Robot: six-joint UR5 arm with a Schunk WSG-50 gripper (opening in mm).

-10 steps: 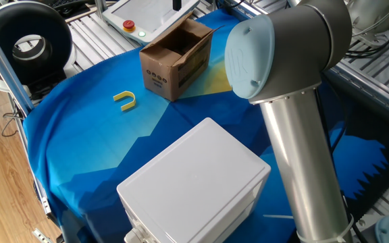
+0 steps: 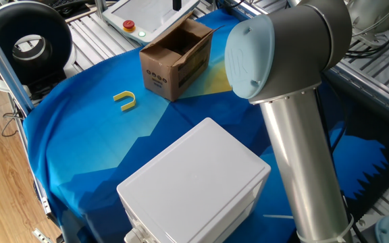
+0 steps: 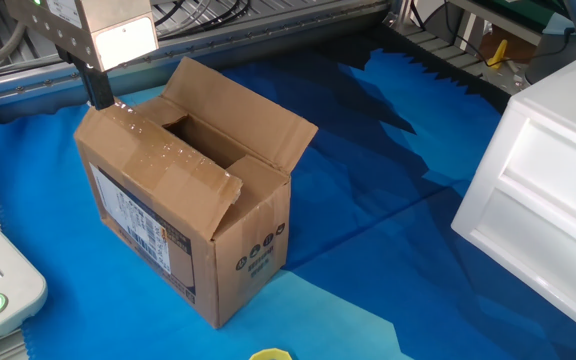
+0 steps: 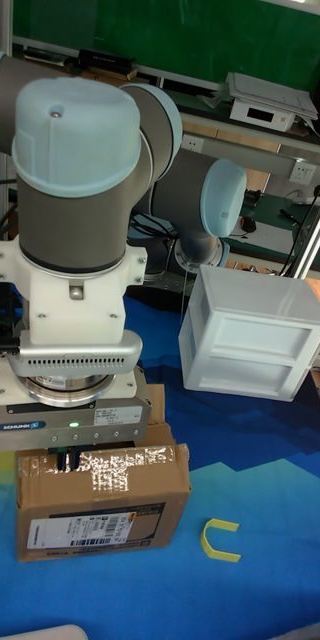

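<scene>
An open cardboard box [image 2: 159, 79] stands upright on the blue cloth; its raised flaps and dark opening show in exterior view 2 [image 3: 248, 270]. At the box's label side, my gripper [image 3: 100, 98] points down, its dark fingertip at the corner of the near flap. Whether it touches or pinches that flap cannot be made out. In exterior view 3 the gripper [image 4: 63, 460] hangs low over the box [image 4: 97, 525], and the gap between its fingers is unclear. A yellow U-shaped piece [image 2: 133, 101] lies flat on the cloth, apart from the box. A white drawer unit [image 4: 259, 336] stands away from both.
A tablet-like panel [image 2: 155, 15] with a red button [image 2: 128, 25] lies behind the box. My arm [image 2: 296, 148] rises beside the drawer unit. The blue cloth [image 2: 73, 138] is bare around the yellow piece.
</scene>
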